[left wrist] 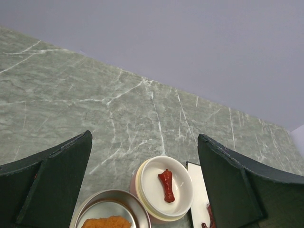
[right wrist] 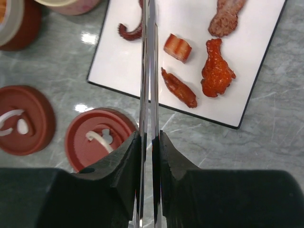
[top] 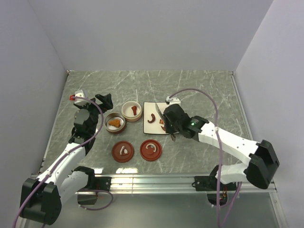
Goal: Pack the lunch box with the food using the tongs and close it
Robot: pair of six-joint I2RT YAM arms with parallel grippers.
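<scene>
My right gripper is shut on long metal tongs (right wrist: 150,90), whose two arms lie almost together; nothing shows between them, and their tips run past the frame's top. Just left of the tongs, a dark red curled piece (right wrist: 130,34) lies on the white board (top: 148,129), partly behind them. To their right on the board sit a bacon cube (right wrist: 177,47), a red sausage (right wrist: 179,89), a glazed chicken wing (right wrist: 217,71) and a brown meat piece (right wrist: 225,20). My left gripper stands open and empty, above the table's left side.
Left of the board are a white-lined bowl (top: 127,112) holding a red piece (top: 134,109) and a metal-lined bowl (top: 121,126) holding a fried piece (top: 114,123). Two red-brown lids (top: 115,153) (top: 151,155) lie in front. The table's back is clear.
</scene>
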